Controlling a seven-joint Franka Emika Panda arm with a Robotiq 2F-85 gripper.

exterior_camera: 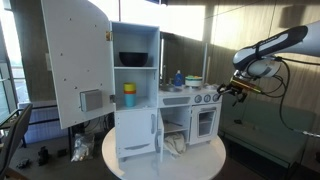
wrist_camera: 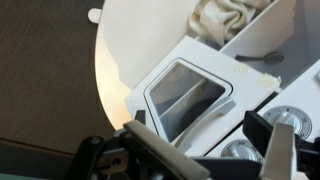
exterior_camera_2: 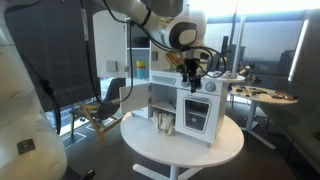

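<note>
A white toy kitchen (exterior_camera: pixel 138 98) stands on a round white table (exterior_camera: pixel 190 166). Its oven door (exterior_camera: pixel 205 123), with a dark window, looks closed; the handle (wrist_camera: pixel 207 126) shows in the wrist view. My gripper (exterior_camera: pixel 233 93) is held at the kitchen's right side, near the height of the control knobs (exterior_camera: pixel 207 98). In the wrist view the gripper is open, its fingers (wrist_camera: pixel 168 152) wide apart over the front of the stove with nothing held between them. Whatever lies inside the oven is hard to make out through the window.
The tall fridge door (exterior_camera: pixel 78 58) hangs open at the left. A dark bowl (exterior_camera: pixel 133 59) and stacked coloured cups (exterior_camera: pixel 130 94) are on shelves. A pale cloth (wrist_camera: pixel 226 17) lies in the open compartment beside the oven. Dishes (exterior_camera: pixel 193 81) stand on the stove top.
</note>
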